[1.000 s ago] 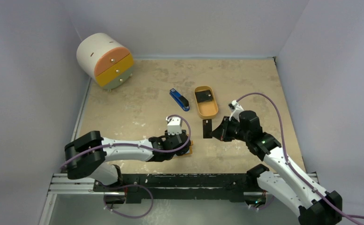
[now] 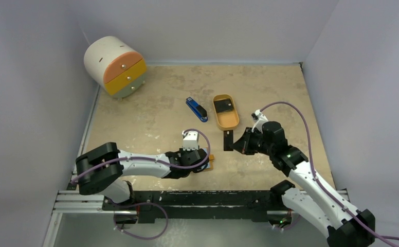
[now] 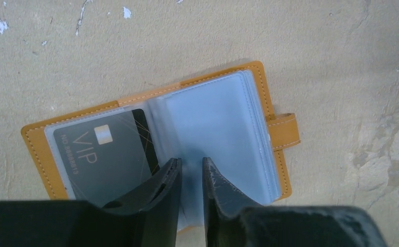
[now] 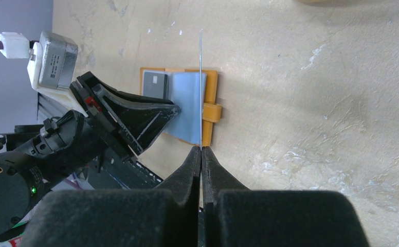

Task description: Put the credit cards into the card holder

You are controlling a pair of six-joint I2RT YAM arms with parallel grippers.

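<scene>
The card holder (image 3: 223, 128) lies spread on the table, tan with clear bluish sleeves and a strap on its right side. A dark VIP card (image 3: 105, 154) sits in its left sleeve. Over the holder's middle, my left gripper is partly open, with a gap between its fingertips and only the sleeve showing through. My right gripper is shut on a thin card (image 4: 201, 87), seen edge-on in the right wrist view. From above that card is a dark rectangle (image 2: 228, 140). The left arm covers most of the holder in the top view.
A tan tray (image 2: 228, 122) holding dark cards (image 2: 223, 105) stands behind the right gripper. Left of it lies a blue stapler (image 2: 196, 109). A striped drawer cabinet (image 2: 116, 67) occupies the back left corner. The table's right side is clear.
My left arm has shifted slightly to the right, and a bit more of the holder shows beside it. The card in my right gripper has barely moved.
</scene>
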